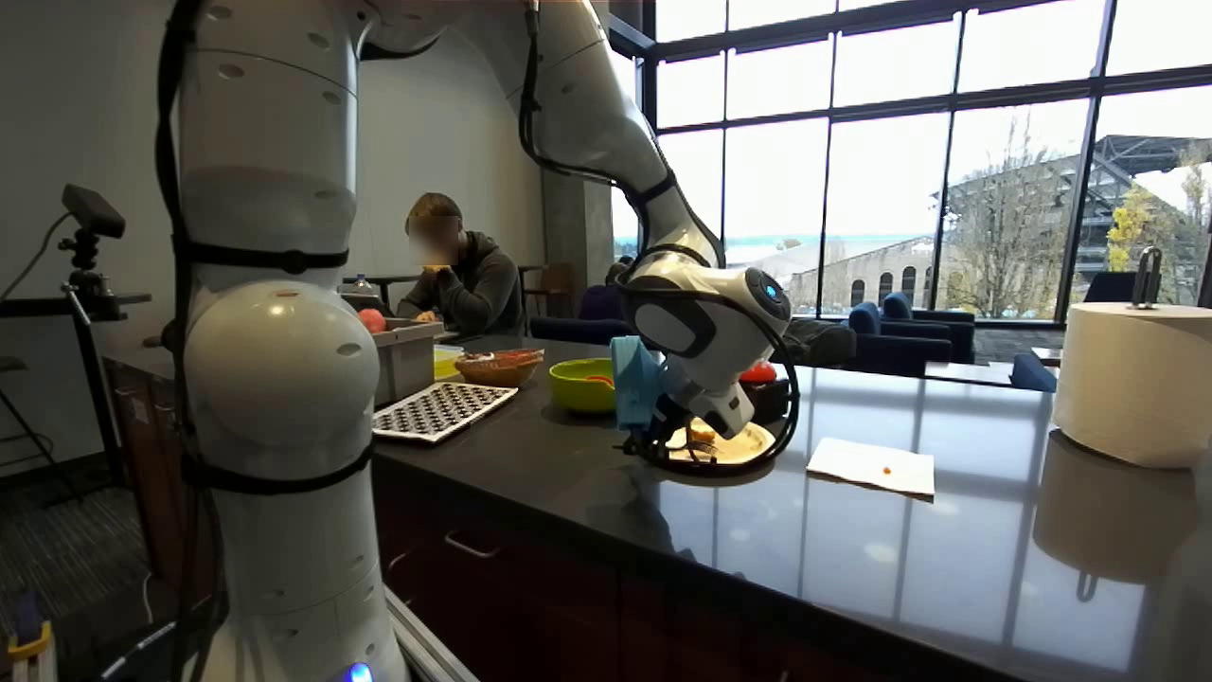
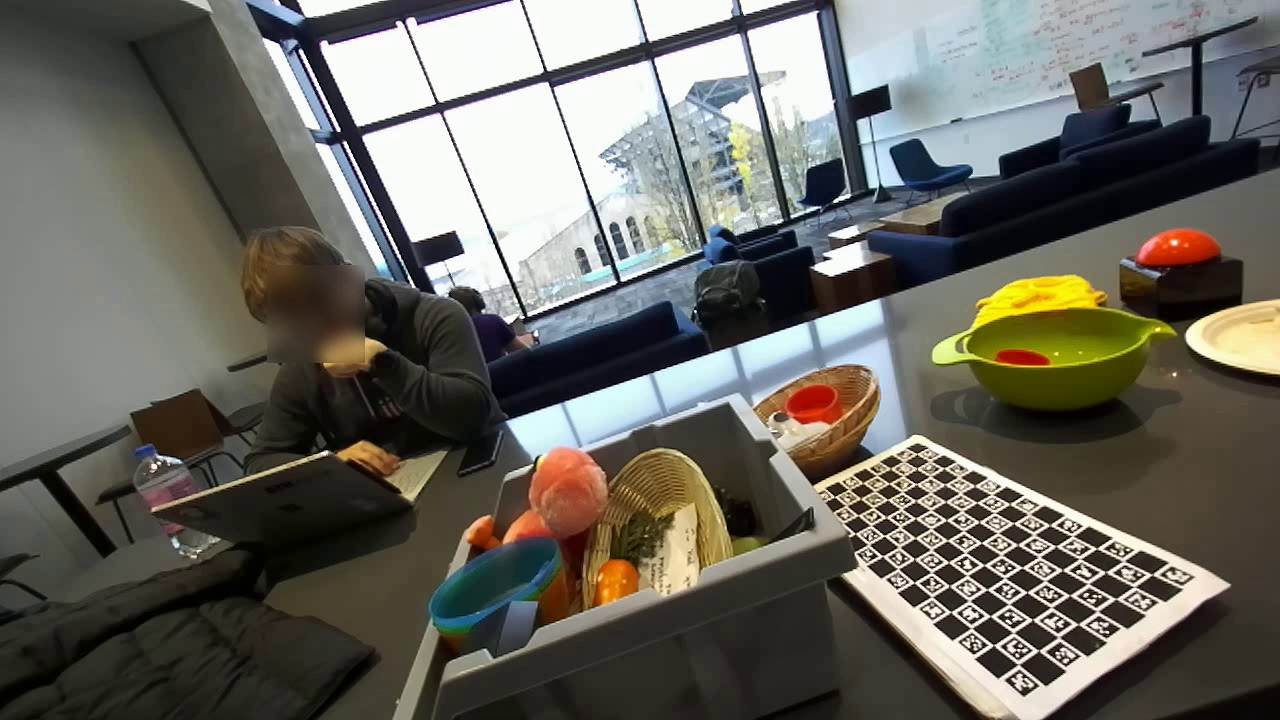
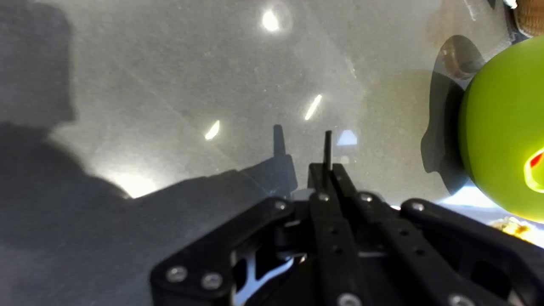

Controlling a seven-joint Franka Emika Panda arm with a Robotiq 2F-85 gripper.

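Observation:
In the wrist view my gripper is shut, its black fingers side by side. A thin dark stick [image 3: 327, 145] pokes out past the fingertips and casts a narrow shadow on the counter; what it belongs to cannot be made out. From exterior view 1, the gripper [image 1: 638, 447] hangs low over the dark counter, in front of a round tan plate [image 1: 744, 445]. A green bowl [image 1: 581, 386] with something red inside stands behind and to the left of it. Exterior view 2 does not show the gripper.
A red button on a black base [image 2: 1178, 266] and a yellow cloth [image 2: 1041, 296] lie near the bowl. The checkered board [image 2: 1020, 576], wicker basket [image 2: 854, 414] and grey bin [image 2: 768, 600] are farther left. A white napkin [image 1: 872, 466] and paper roll [image 1: 1136, 386] sit right.

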